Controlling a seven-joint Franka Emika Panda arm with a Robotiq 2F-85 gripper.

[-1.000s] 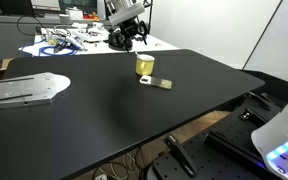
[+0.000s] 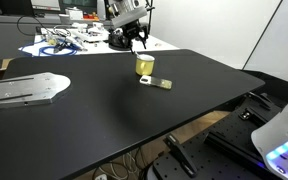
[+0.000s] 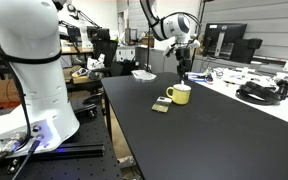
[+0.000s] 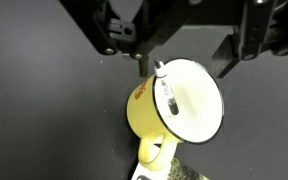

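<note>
A yellow mug (image 2: 144, 65) stands upright on the black table, its white inside showing in the wrist view. A white-and-dark marker (image 4: 166, 90) leans in it, one end over the rim nearest the left finger. My gripper is above the mug with its fingers part open. The marker's upper end lies near the left finger, and a gap shows between the marker and the right finger. In exterior view 2 the gripper (image 3: 181, 78) hangs just over the mug (image 3: 179, 94).
A small eraser-like object (image 2: 157, 83) lies close beside the mug, on the handle side. A silver-grey flat metal plate (image 2: 26, 88) lies at the table's left in exterior view 1. Cables and dark gear (image 3: 259, 92) sit at the far edge. The table's middle is clear.
Over the last second my gripper has shifted slightly right, and now hangs over the mug. Mug and eraser-like object have stayed put.
</note>
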